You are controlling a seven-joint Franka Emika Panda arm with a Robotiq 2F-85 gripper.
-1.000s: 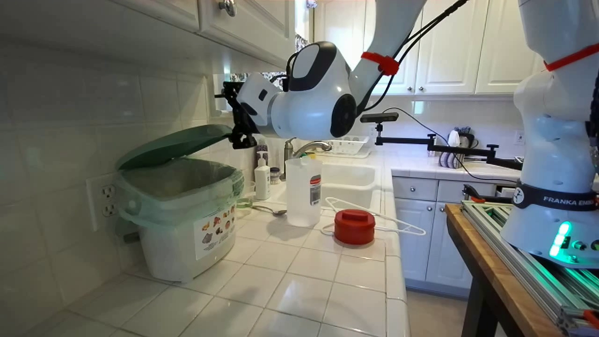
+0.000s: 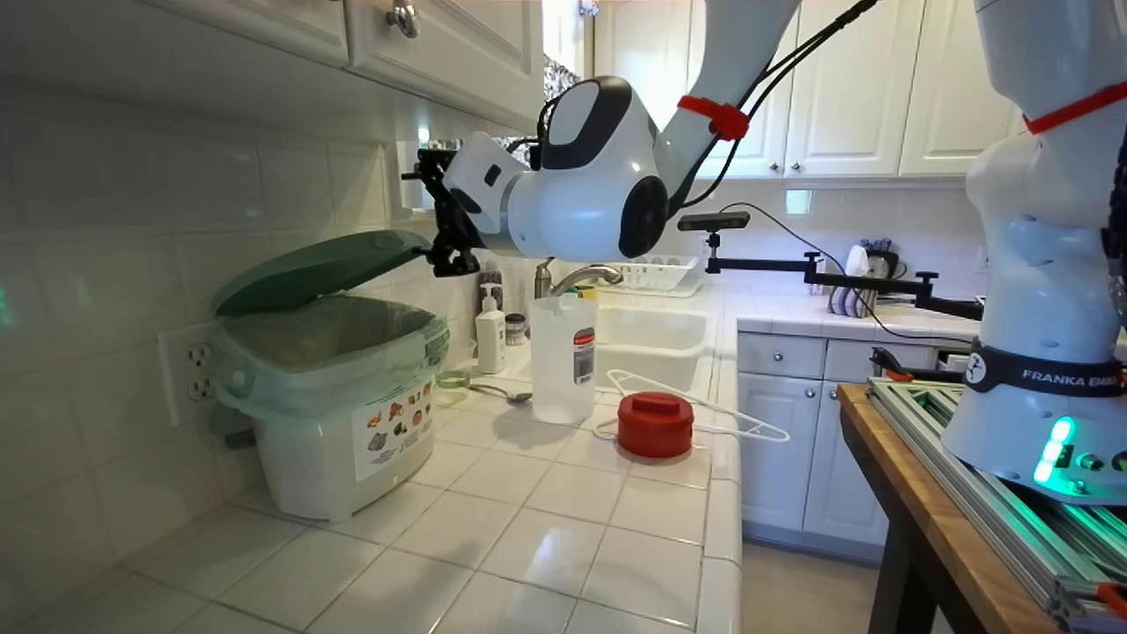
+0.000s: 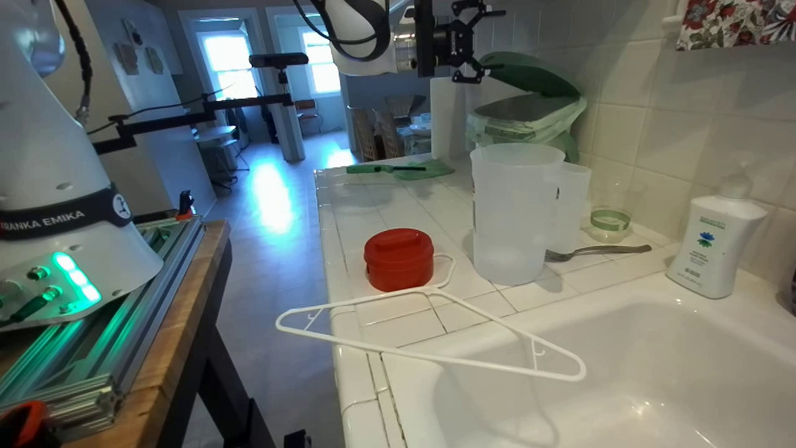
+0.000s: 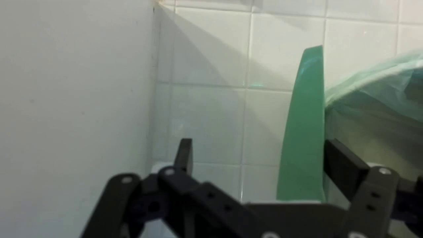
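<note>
A white bin [image 2: 327, 465] with a pale green liner stands on the counter against the tiled wall. Its dark green lid [image 2: 317, 273] is tilted up, and its raised edge reaches my gripper [image 2: 454, 259]. In the wrist view the lid [image 4: 304, 131] appears edge-on as a green strip. My gripper is open there, with the strip between its spread fingers, close beside the right finger [image 4: 344, 166]. Whether that finger touches the lid, I cannot tell. The left finger [image 4: 184, 156] is well away from it. In exterior view 2 the lid [image 3: 533, 73] stands behind my gripper [image 3: 477, 74].
Overhead hangs a white cabinet [image 2: 454, 53]. A translucent jug [image 2: 563, 364], a red container [image 2: 655, 424] and a white hanger [image 3: 448, 358] are near the sink [image 3: 634, 358]. A green utensil [image 3: 384, 168] lies on the counter. Tiles in front of the bin are bare.
The arm and the raised lid look nearly the same.
</note>
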